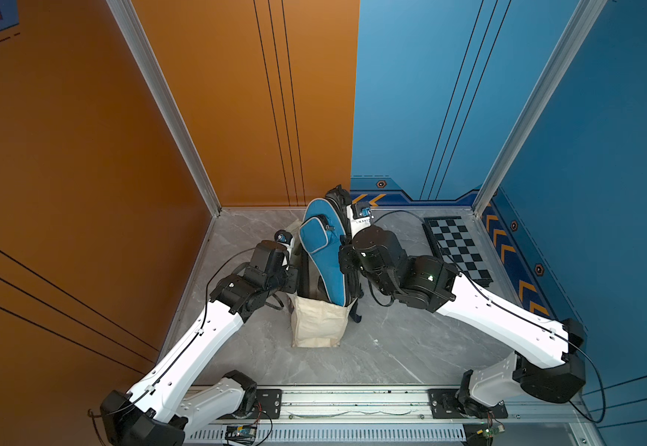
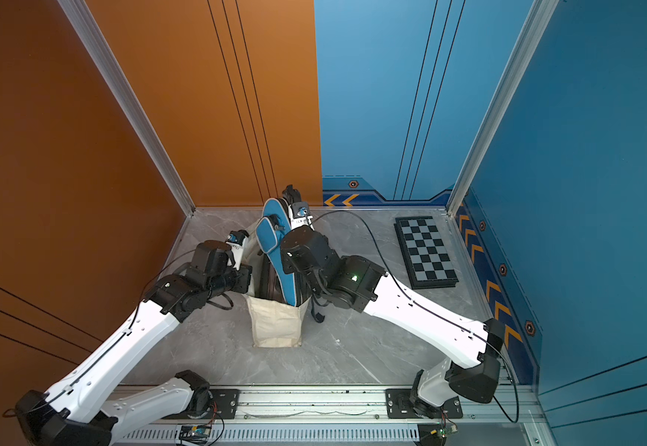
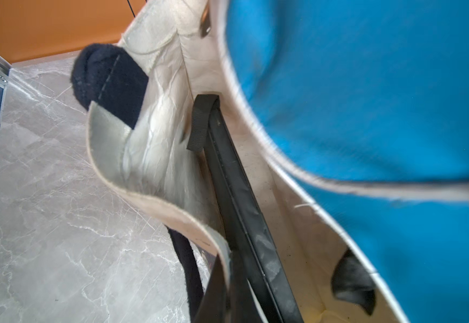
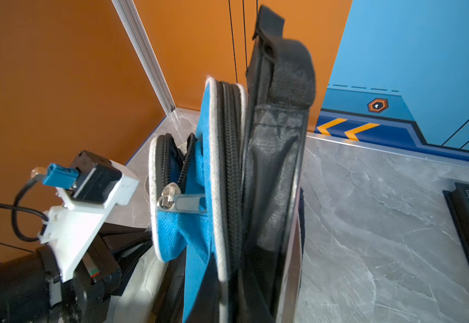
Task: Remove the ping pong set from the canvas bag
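The ping pong set, a blue case (image 1: pixel 331 264) with pale piping and a black zipper, rises steeply out of the beige canvas bag (image 1: pixel 317 325), its lower end still inside. My right gripper is shut on the zipped edge of the blue case (image 4: pixel 193 234). Against its right side stands a black padded piece (image 4: pixel 275 161) with a strap; whether that is gripped too, I cannot tell. In the left wrist view, my left gripper is shut on the thin rim of the canvas bag (image 3: pixel 153 202), at its left side.
A dark flat case (image 3: pixel 240 210) with a strap stands inside the bag along its left wall. The checkered board (image 1: pixel 461 249) lies at the back right. Between board and bag the grey floor (image 1: pixel 420 334) is clear.
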